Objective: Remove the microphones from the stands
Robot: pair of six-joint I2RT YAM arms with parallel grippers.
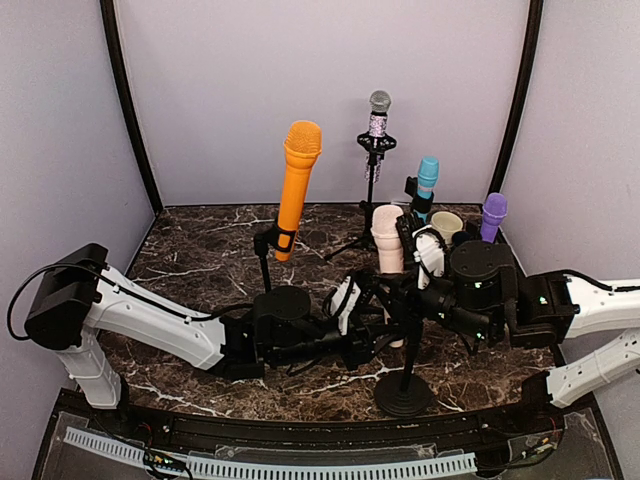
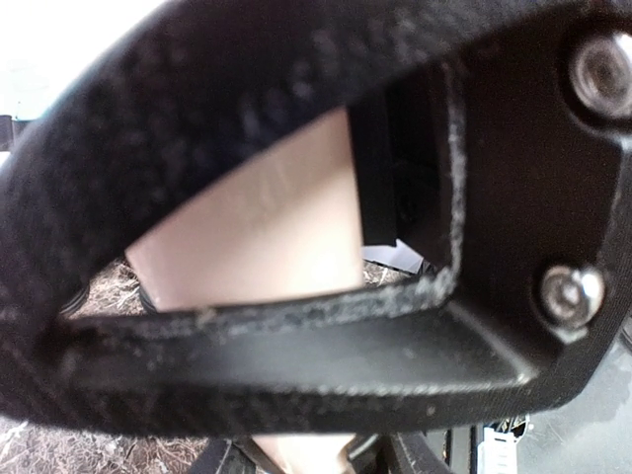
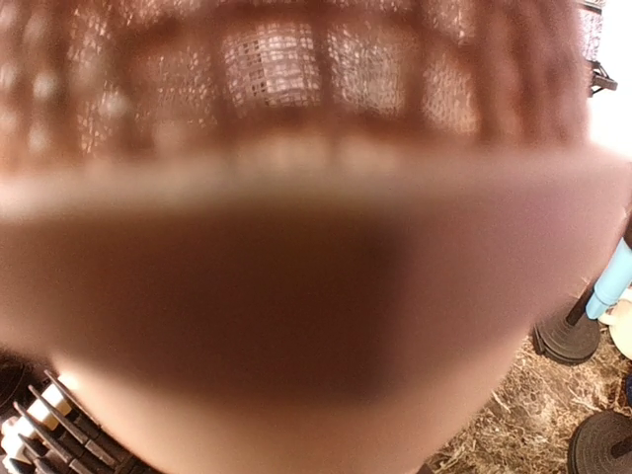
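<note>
The pale pink microphone (image 1: pixel 388 235) stands upright at centre right, beside the black stand (image 1: pixel 403 395), with both grippers at it. My left gripper (image 1: pixel 365 325) is shut on its lower body, which shows pale pink (image 2: pixel 257 217) through the black frame in the left wrist view. My right gripper (image 1: pixel 420 250) is shut on the microphone higher up, beside its head; the blurred head (image 3: pixel 296 276) fills the right wrist view. The stand's holder is largely hidden behind the grippers.
An orange microphone (image 1: pixel 295 185) on a stand is at centre left, a silver one (image 1: pixel 378 125) at the back, blue (image 1: pixel 427 180) and purple (image 1: pixel 493 215) ones at the back right, near a cream cup (image 1: pixel 446 225). The left rear table (image 1: pixel 200 250) is clear.
</note>
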